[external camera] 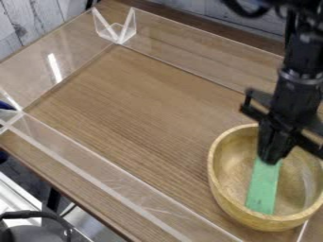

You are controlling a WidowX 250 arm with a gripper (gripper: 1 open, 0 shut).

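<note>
A wooden bowl (232, 185) sits at the right front of the wooden surface, with a green elongated object (263, 189) lying inside it. My black gripper (270, 149) hangs over the back of the bowl, at the upper end of the green object. Its tips are dark and close together; I cannot see anything between them, and the green object's top end is partly hidden behind them.
Clear plastic walls edge the wooden surface (120, 104) at the back and left. The middle and left of the surface are clear. A dark object (32, 227) is at the bottom left corner, outside the edge.
</note>
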